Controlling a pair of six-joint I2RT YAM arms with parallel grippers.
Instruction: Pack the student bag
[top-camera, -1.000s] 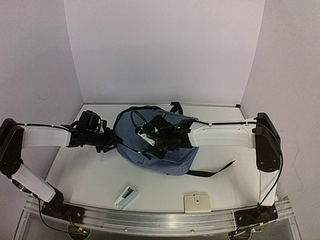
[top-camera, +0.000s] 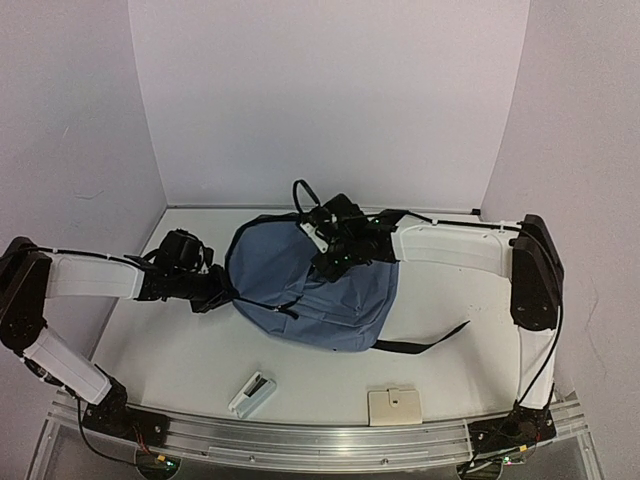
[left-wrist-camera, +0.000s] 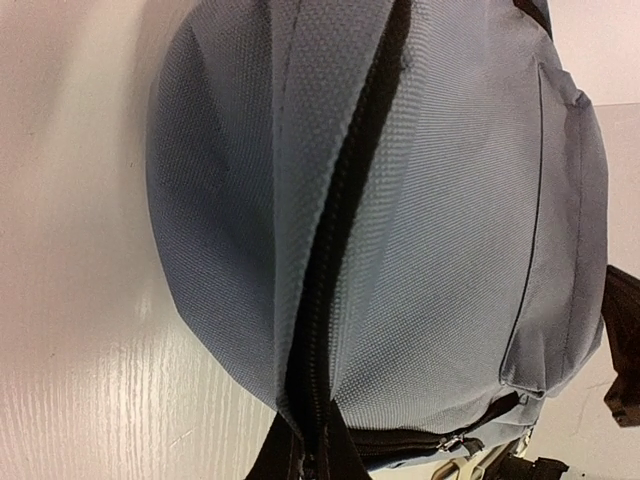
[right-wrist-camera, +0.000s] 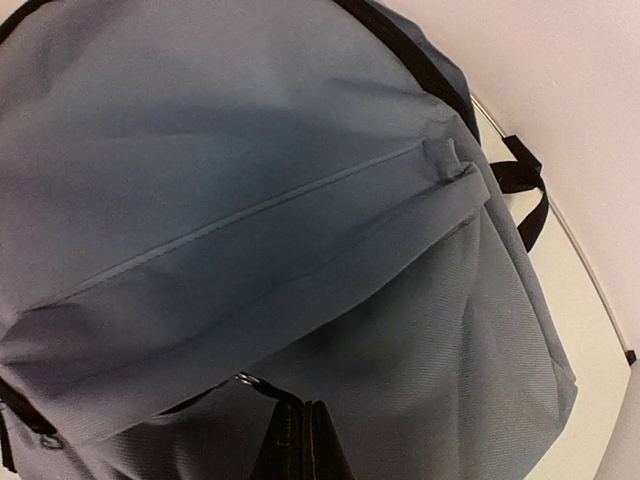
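A blue-grey bag (top-camera: 270, 255) lies in the middle of the table. At its left edge, my left gripper (top-camera: 234, 293) is shut on the bag's zipped fabric edge (left-wrist-camera: 320, 310), which runs up from between the fingers. Over the bag's front, my right gripper has its fingers together at the lower middle of the right wrist view. A small zip slider (right-wrist-camera: 245, 378) sits just up and left of them on a pocket, and its black pull leads to the fingertips, seemingly pinched there. Another black zip (top-camera: 265, 304) crosses the bag's lower left.
A clear case with dark items (top-camera: 252, 394) and a cream wallet-like item (top-camera: 394, 407) lie near the front edge. A black strap (top-camera: 420, 346) trails right from the bag. Bare table lies on both sides, with walls at left, back and right.
My right gripper has moved right and away toward the back over the bag, its black cable loop shifting along. The left gripper has barely moved, dropping slightly. Case and wallet are unmoved.
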